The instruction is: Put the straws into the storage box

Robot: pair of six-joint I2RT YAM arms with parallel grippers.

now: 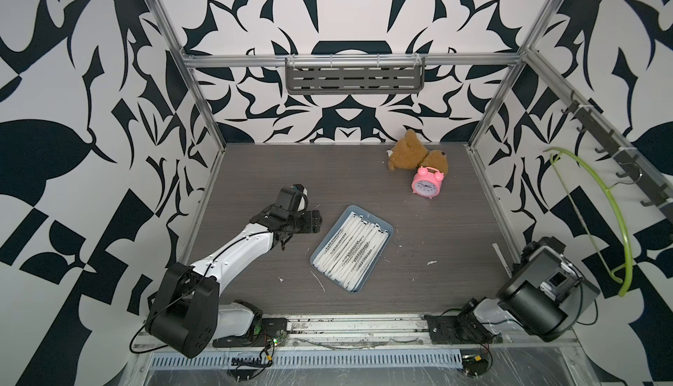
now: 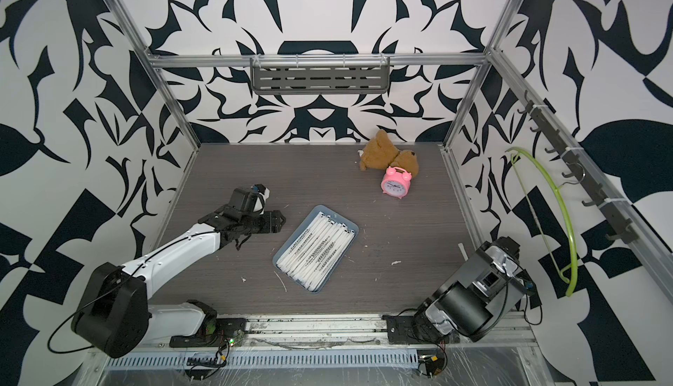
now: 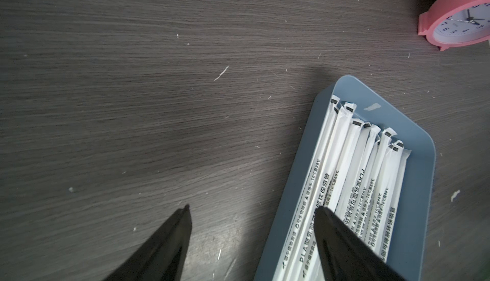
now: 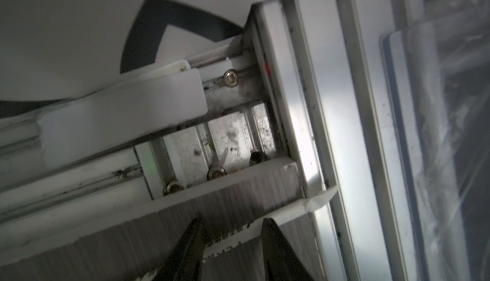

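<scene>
A blue-grey storage box (image 1: 385, 250) filled with white wrapped straws (image 1: 350, 249) lies mid-table. My left gripper hangs left of and above it, its fingers apart, with nothing held. At the table's right front corner a loose straw (image 4: 280, 215) lies along the edge, partly over it in the right wrist view; it also shows in the top left view (image 1: 500, 258). My right gripper is over that straw, fingers part open on either side of it; whether they touch it is unclear.
A brown plush toy (image 1: 406, 153) and a pink alarm clock (image 1: 426, 184) sit at the back right. The back left of the table is clear. A green hanger (image 1: 610, 203) hangs on the right wall rail, above the right arm.
</scene>
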